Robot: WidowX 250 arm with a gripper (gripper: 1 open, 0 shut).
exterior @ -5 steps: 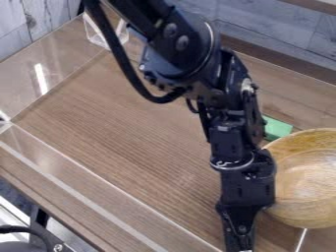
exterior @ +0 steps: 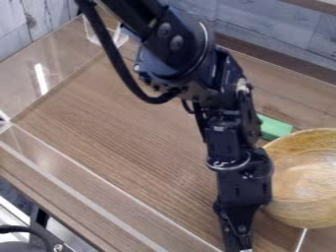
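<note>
My black gripper [exterior: 238, 236] reaches down to the wooden counter [exterior: 112, 138] at the bottom right of the camera view, its tips near the front edge. It is shut, with nothing visible between its fingers, though the tips are partly cut off by the frame. Right beside it is a large wooden bowl [exterior: 306, 177]. Behind the arm, a green object [exterior: 274, 127] lies on the counter, partly hidden.
A clear container [exterior: 102, 25] stands at the back left. The left and middle of the counter are bare. A wall runs along the back, and the front edge crosses the lower left.
The arm has shifted very slightly; the bowl and the other things look the same.
</note>
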